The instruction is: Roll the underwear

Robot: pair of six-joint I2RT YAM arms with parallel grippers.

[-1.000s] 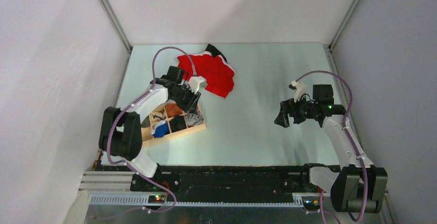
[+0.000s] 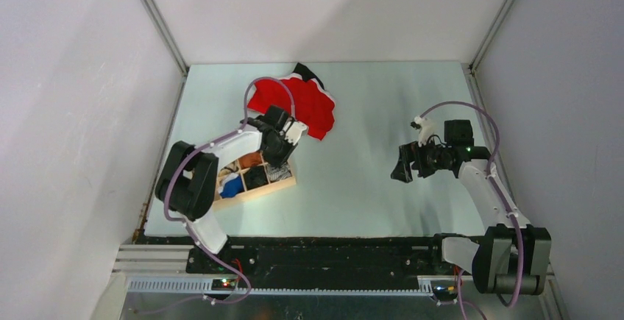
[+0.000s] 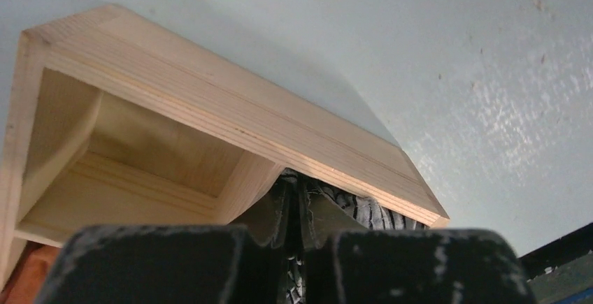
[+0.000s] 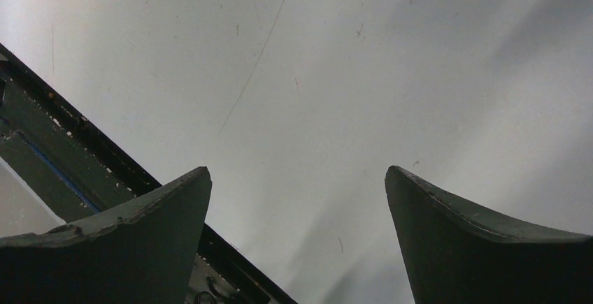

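My left gripper [image 2: 278,162] reaches down into the front right compartment of the wooden box [image 2: 254,193]. It is shut on the black-and-white striped cloth [image 3: 374,213], a little of which shows between and beside its fingers; most of that cloth is hidden. A red cloth [image 2: 302,103] with black and white parts lies spread flat at the back of the table. Over the bare right side, my right gripper [image 2: 410,175] stands open and holds nothing.
Other compartments hold a black cloth [image 2: 255,177], a blue and white cloth [image 2: 232,186] and an orange-brown cloth [image 2: 250,160]. One compartment [image 3: 133,171] beside the striped cloth is empty. The table's middle and right are clear.
My left arm has swung to the right and its gripper has turned more downward over the striped cloth. The box has shifted slightly right. The right arm has hardly moved.
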